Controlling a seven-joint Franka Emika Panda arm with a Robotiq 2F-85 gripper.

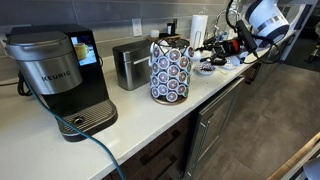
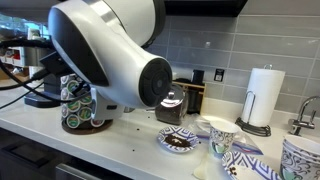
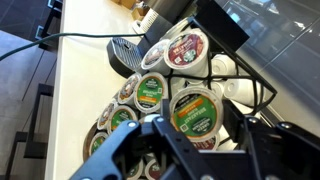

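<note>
A round rack (image 1: pixel 171 75) full of coffee pods stands on the counter, its pod lids facing outward. In the wrist view, a pod with a green and orange lid (image 3: pixel 195 114) sits between the dark fingers of my gripper, which is shut on it. Whether this pod is clear of the rack cannot be told. Other pods, such as a red-lidded one (image 3: pixel 186 49), show close behind it. The white arm (image 1: pixel 265 20) reaches in from the right in exterior view 1. In exterior view 2 the arm hides part of the rack (image 2: pixel 78 112).
Left of the rack is a Keurig coffee maker (image 1: pixel 62 85), with a lidded steel box (image 1: pixel 132 65) between them near the wall. Bowls, plates and cups (image 2: pixel 222 137) and a paper towel roll (image 2: pixel 263 97) occupy the counter farther along. Bare counter (image 1: pixel 140 115) lies in front of the lidded steel box.
</note>
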